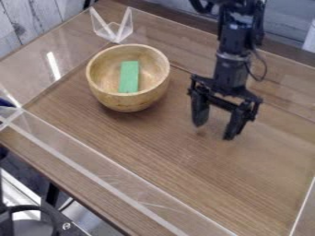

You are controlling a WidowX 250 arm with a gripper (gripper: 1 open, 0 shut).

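Observation:
My black gripper (215, 118) is low over the wooden table, right of centre, with its two fingers apart and nothing visible between them; it is slightly blurred. To its left a round tan bowl (153, 92) holds a green block (129, 77).
A white angular wire-like object (112, 29) sits at the back left. The front and right of the table (172, 175) are clear. A dark object (25, 221) is at the bottom-left corner, off the table.

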